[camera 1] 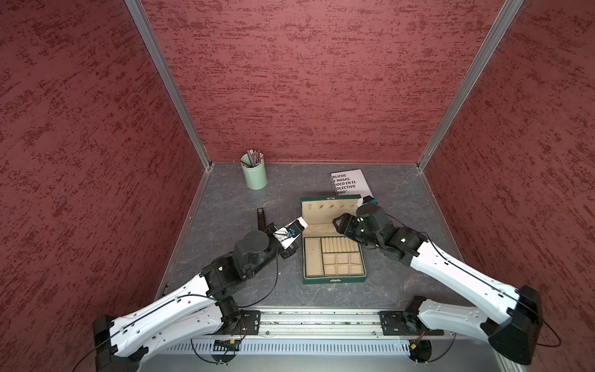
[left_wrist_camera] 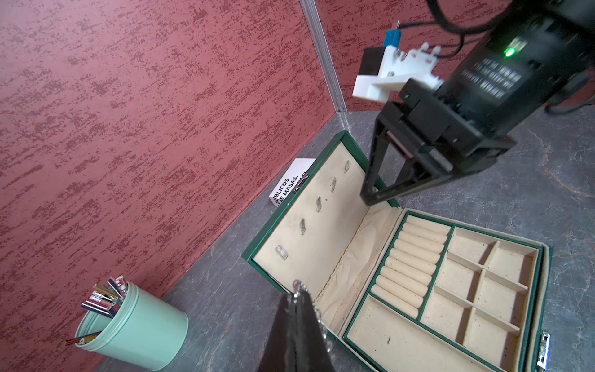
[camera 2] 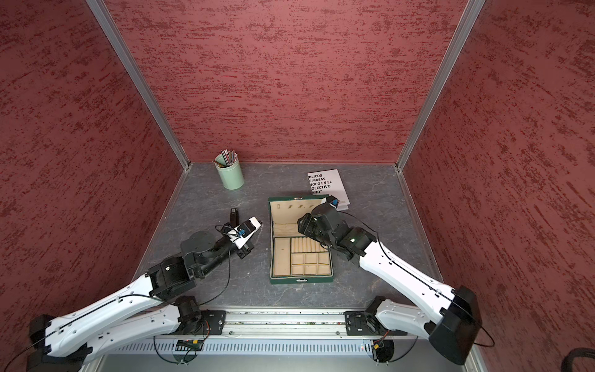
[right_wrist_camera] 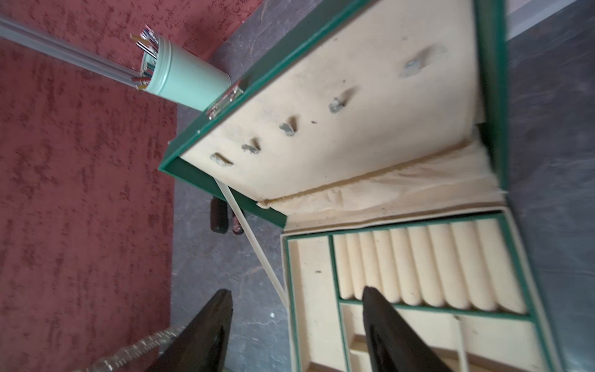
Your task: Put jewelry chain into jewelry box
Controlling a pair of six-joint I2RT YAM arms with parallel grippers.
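Note:
A thin silver chain [left_wrist_camera: 323, 330] is pinched at the tips of my left gripper, which is shut; part of it dangles alongside the dark fingers. The chain [right_wrist_camera: 133, 352] also shows, blurred, at the lower left of the right wrist view. The green jewelry box [camera 1: 313, 257] stands open mid-table, its cream compartments and ring rolls bare. My right gripper is open over the box with nothing between its fingers. In the top views the chain is too small to make out, and the left gripper is just left of the box.
A mint cup [camera 1: 255, 176] of pencils stands at the back left. Behind the raised lid lies a white book [camera 1: 350, 182]. A dark object [camera 1: 261, 217] rests left of the box. Free tabletop [camera 1: 403, 272] lies to the right.

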